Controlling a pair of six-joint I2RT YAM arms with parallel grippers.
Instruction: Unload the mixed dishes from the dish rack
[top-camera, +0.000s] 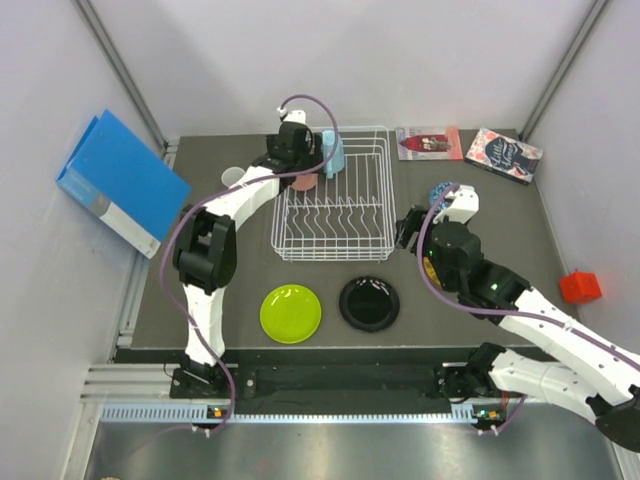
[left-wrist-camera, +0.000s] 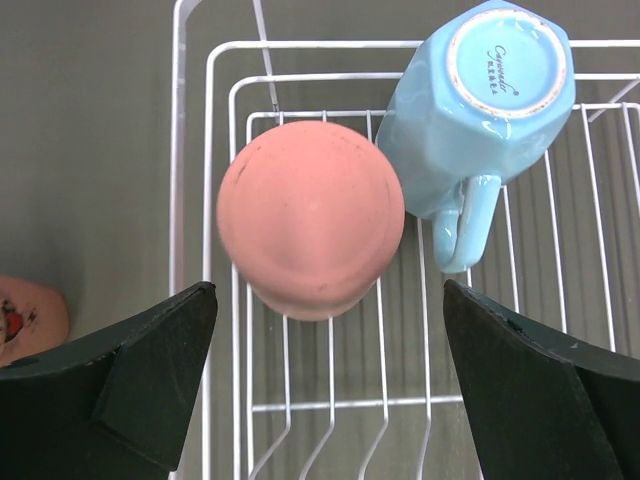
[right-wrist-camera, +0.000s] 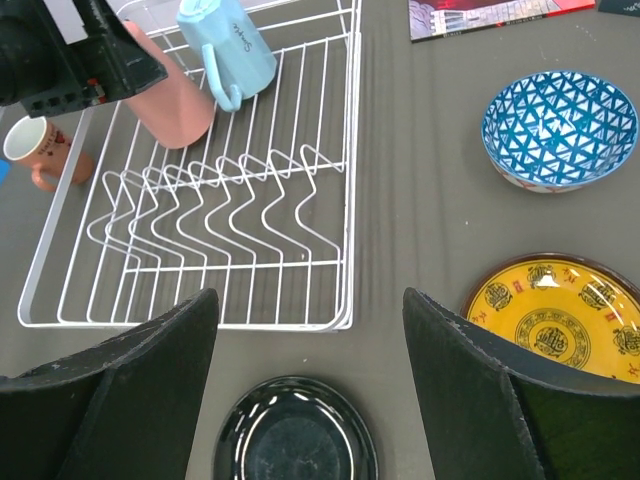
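The white wire dish rack (top-camera: 333, 254) holds a pink cup (left-wrist-camera: 310, 205) and a light blue mug (left-wrist-camera: 485, 95) at its back. My left gripper is open just over the pink cup, which lies between its fingers in the left wrist view. My right gripper stands open right of the rack, empty, over the table's right side. An orange-brown mug (right-wrist-camera: 40, 150) stands outside the rack at its left.
A green plate (top-camera: 290, 313) and a black plate (top-camera: 368, 304) lie in front. A blue patterned bowl (right-wrist-camera: 560, 125) and yellow plate (right-wrist-camera: 540, 320) are at right. Booklets (top-camera: 504, 154) lie back right; a blue folder (top-camera: 125, 175) leans left.
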